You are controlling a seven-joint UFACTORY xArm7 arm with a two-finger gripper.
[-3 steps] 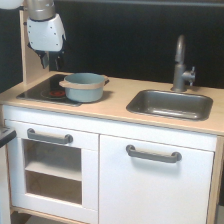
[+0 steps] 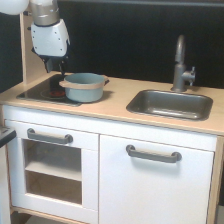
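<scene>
A blue-grey pot (image 2: 88,96) with tan handles stands upright at the right end of the dark cooktop (image 2: 42,90) on the toy kitchen counter. My gripper (image 2: 63,72) hangs just above and to the left of the pot, below a white hand. Its dark fingers are close to the pot's left handle. At this size, whether they touch the handle, and how far apart they are, cannot be made out. The pot looks empty from here, but its inside is mostly hidden.
To the right, a dark sink (image 2: 170,104) is set into the wooden counter (image 2: 117,99), with a tall faucet (image 2: 180,65) behind it. Bare counter lies between pot and sink. Below are an open-fronted compartment (image 2: 53,168) and a white cupboard door (image 2: 150,185).
My gripper has moved right and a little down, from above the cooktop to beside the pot. The pot stands in about the same place.
</scene>
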